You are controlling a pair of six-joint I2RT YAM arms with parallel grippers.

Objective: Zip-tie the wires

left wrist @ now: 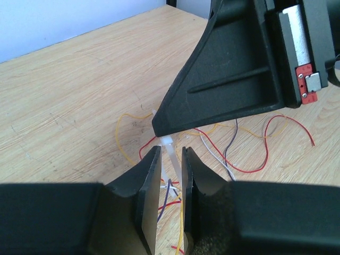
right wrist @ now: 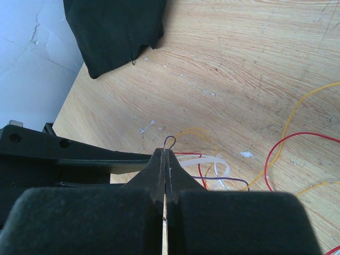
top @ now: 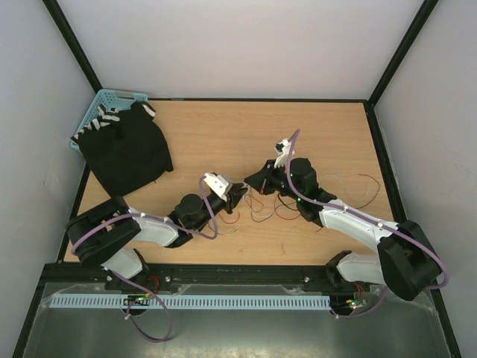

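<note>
A white zip tie (left wrist: 168, 144) runs past the small gap between the fingertips of my left gripper, which stands slightly open. Its upper part goes behind the dark fingers (left wrist: 223, 85) of my right gripper. Those fingers are shut; whether they pinch the tie is hidden. In the right wrist view the zip tie (right wrist: 212, 161) curves near red, yellow, white and purple wires (right wrist: 228, 180). Some wires (left wrist: 169, 195) pass by the tie below the left fingertips. Both grippers nearly touch at the table's middle in the top view.
Loose wire ends (top: 361, 190) spread over the table on the right. A black cloth (top: 123, 149) hangs over a light blue basket (top: 112, 99) at the back left. The rear middle of the table is bare.
</note>
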